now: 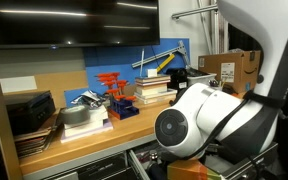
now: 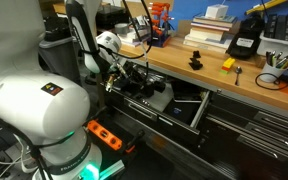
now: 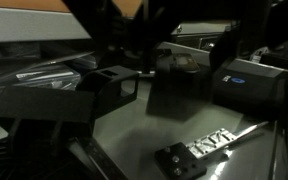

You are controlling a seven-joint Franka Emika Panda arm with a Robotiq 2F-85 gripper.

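Note:
My gripper (image 2: pixel 125 77) is down in the open drawer (image 2: pixel 189 140), below the white wrist of the arm. It is dark and small there, and whether anything lies between its fingers cannot be made out. Dark blurred shapes fill the top of the wrist view and hide part of the drawer. Inside the drawer, the wrist view shows a black box with a blue mark (image 3: pixel 246 90), a perforated metal strip (image 3: pixel 216 142) with a black end, and a black open-framed piece (image 3: pixel 114 88) at the left.
The wooden counter (image 2: pixel 249 92) behind the drawer carries stacked books (image 2: pixel 206 36), a yellow object (image 2: pixel 228 64) and a pen cup (image 2: pixel 272 73). Clear floor of the drawer shows around the metal strip. Red T-handle hex keys (image 1: pixel 114 83) stand on the counter.

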